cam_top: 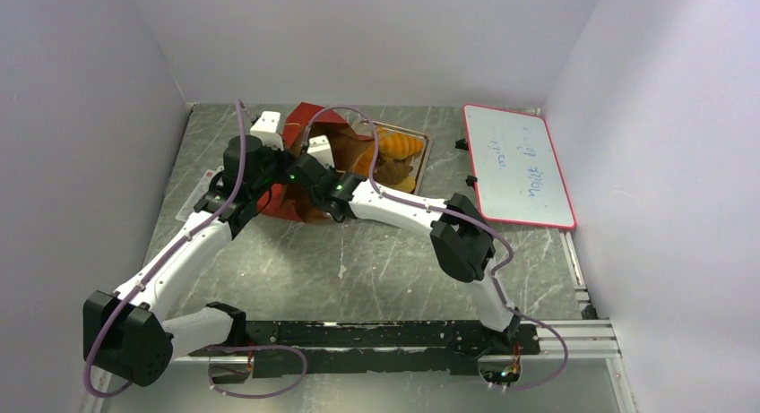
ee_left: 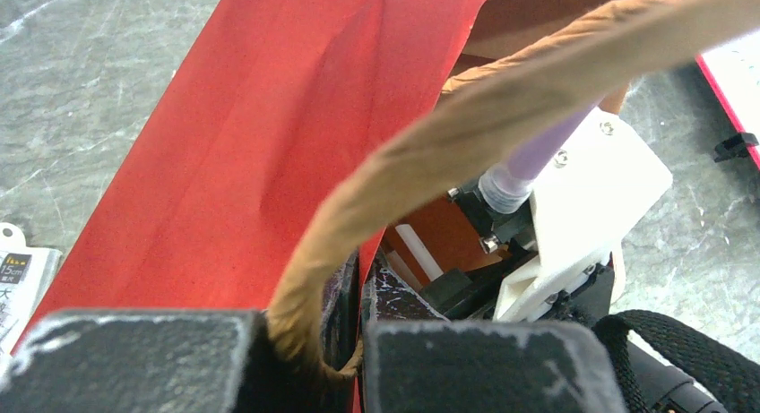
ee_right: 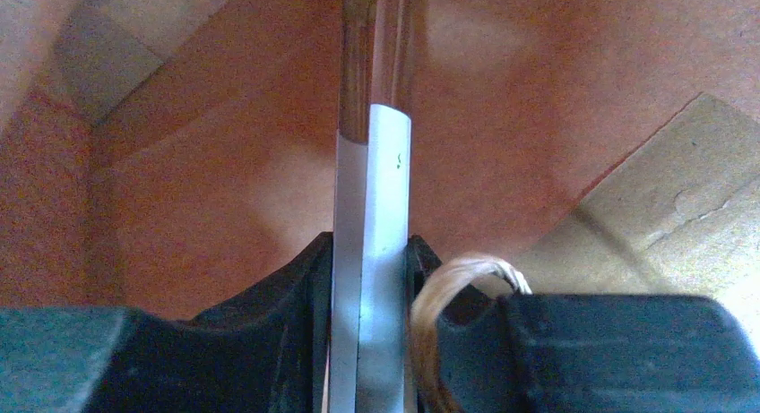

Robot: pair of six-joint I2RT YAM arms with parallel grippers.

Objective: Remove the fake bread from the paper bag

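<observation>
The red paper bag [cam_top: 280, 202] lies tilted, its brown mouth facing right. In the left wrist view my left gripper is shut on the bag's red edge, the twisted handle [ee_left: 300, 270] looping across its fingers. My right gripper is inside the bag, fingers part open. A narrow strip-like piece [ee_right: 384, 207], white below and glossy brown above, stands between its fingers, which appear close against both sides; whether it is firmly held I cannot tell. The same white strip [ee_left: 418, 252] shows in the left wrist view. Several fake breads [cam_top: 401, 145] lie right of the bag.
The metal tray [cam_top: 427, 153] bearing the breads sits by the bag's mouth. A whiteboard [cam_top: 520, 167] with a red frame lies at the right. A flat packet [cam_top: 190, 198] is under the left arm. The front middle of the table is clear.
</observation>
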